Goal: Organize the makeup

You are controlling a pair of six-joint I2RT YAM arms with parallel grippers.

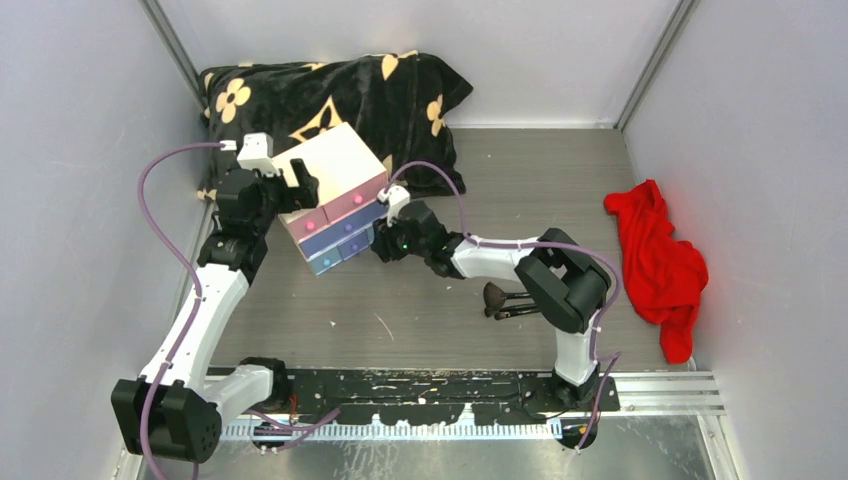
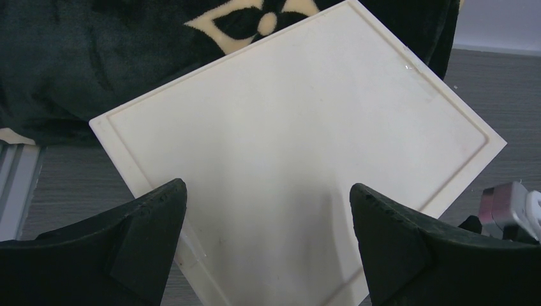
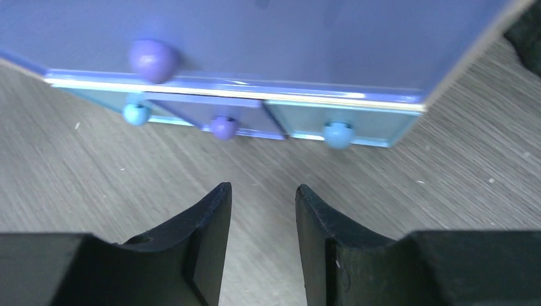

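Observation:
A small drawer cabinet with a cream top point(image 1: 335, 160) stands at an angle on the table, its pink, blue and teal drawers facing the front right, all closed. Over the cabinet's left end my left gripper point(image 1: 306, 185) stays open; in the left wrist view only the bare cabinet top point(image 2: 287, 115) lies between its fingers. Close to the lower right of the cabinet front is my right gripper, open and empty. Its view shows the purple middle knob point(image 3: 224, 127) and a teal knob point(image 3: 338, 135) beyond the fingertips. Makeup brushes point(image 1: 497, 298) lie on the table.
Behind the cabinet rests a dark patterned cushion point(image 1: 330, 95). A crumpled red cloth point(image 1: 655, 265) lies along the right side. Bare table point(image 1: 370, 325) stretches before the cabinet, and the back right is clear too.

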